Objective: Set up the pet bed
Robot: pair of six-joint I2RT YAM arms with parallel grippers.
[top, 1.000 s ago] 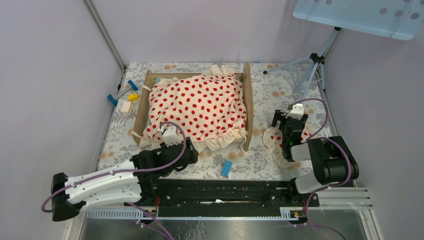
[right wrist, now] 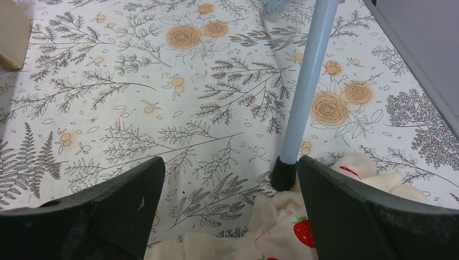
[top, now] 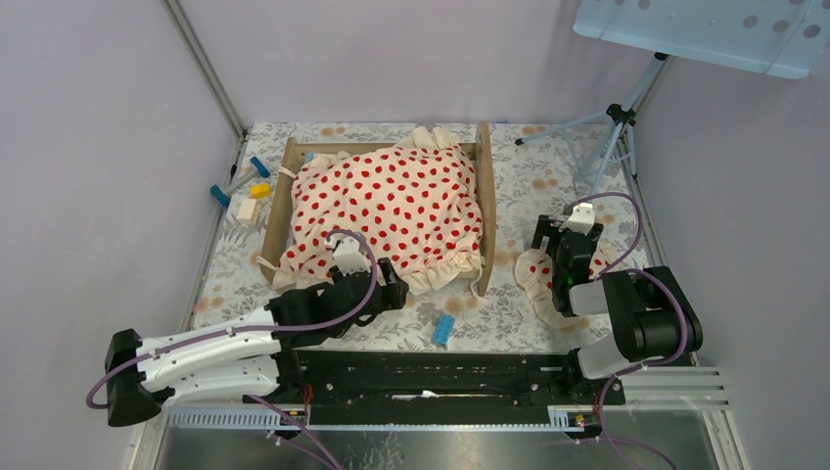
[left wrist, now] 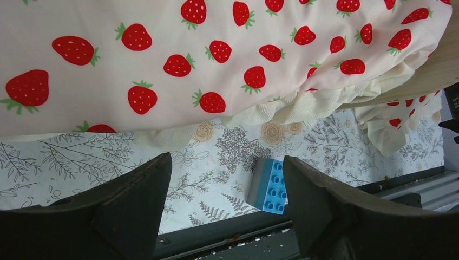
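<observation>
A wooden pet bed (top: 484, 206) holds a strawberry-print cushion (top: 382, 201) with a cream ruffled edge, spilling over its front side. My left gripper (top: 390, 279) hangs at the cushion's front edge; in the left wrist view it stands open, strawberry fabric ahead and table with a blue brick between its fingers. My right gripper (top: 548, 230) is open above a smaller strawberry-print piece (top: 536, 289) right of the bed. In the right wrist view that crumpled piece (right wrist: 281, 235) lies below the fingers, which hold nothing.
A blue brick (top: 443, 330) lies at the front middle. Small blocks (top: 250, 211) and a rod with blue ends sit left of the bed. A light blue tripod stand (top: 607, 147) occupies the back right, one leg near my right gripper.
My left arm has moved up and to the right along the cushion's front edge. The right arm and the cushion look unchanged.
</observation>
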